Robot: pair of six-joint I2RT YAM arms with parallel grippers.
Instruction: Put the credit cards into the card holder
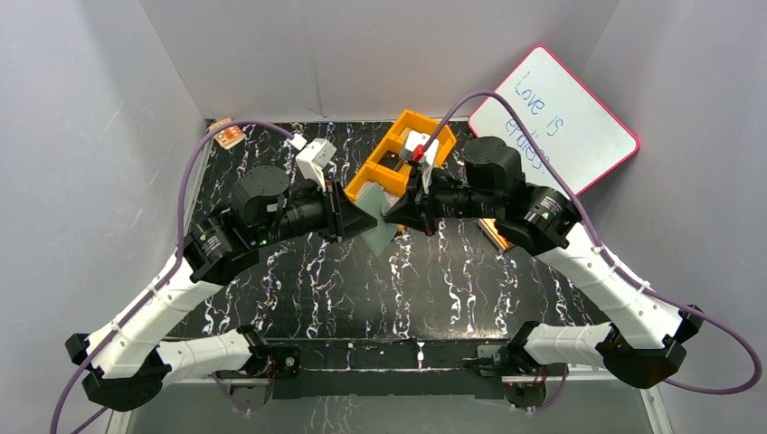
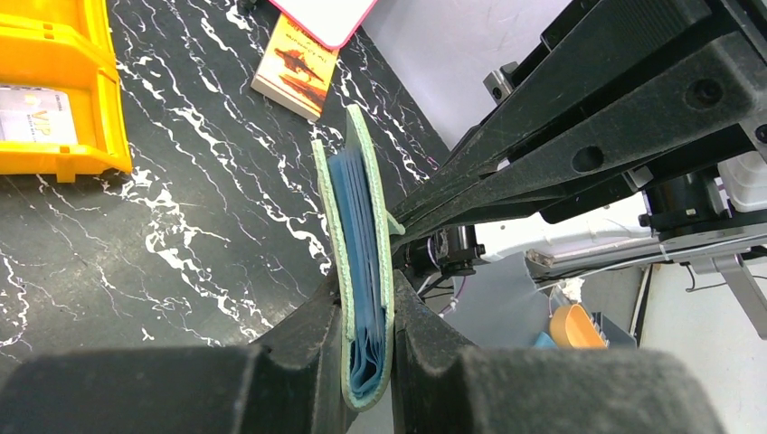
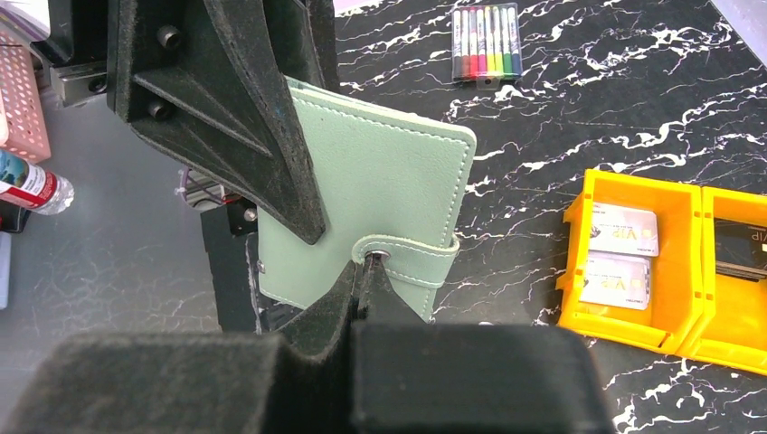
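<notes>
A mint-green card holder (image 3: 380, 172) with a snap strap (image 3: 411, 258) is raised above the table between both arms. My left gripper (image 1: 364, 221) is shut on it, its pads pressing the holder from both sides. Blue inner sleeves (image 2: 360, 244) show edge-on between the covers in the left wrist view. My right gripper is shut, its fingertips right at the strap's snap; whether any of the strap is pinched between them cannot be told. White VIP cards (image 3: 624, 228) and dark cards (image 3: 743, 249) lie in separate compartments of the yellow bin (image 3: 683, 262).
A box of coloured markers (image 3: 487, 42) lies on the dark marbled table. An orange-covered book (image 2: 297, 68) and a red-edged whiteboard (image 1: 561, 117) are on the right side. Bare tabletop (image 1: 362, 298) stretches in front of the arms.
</notes>
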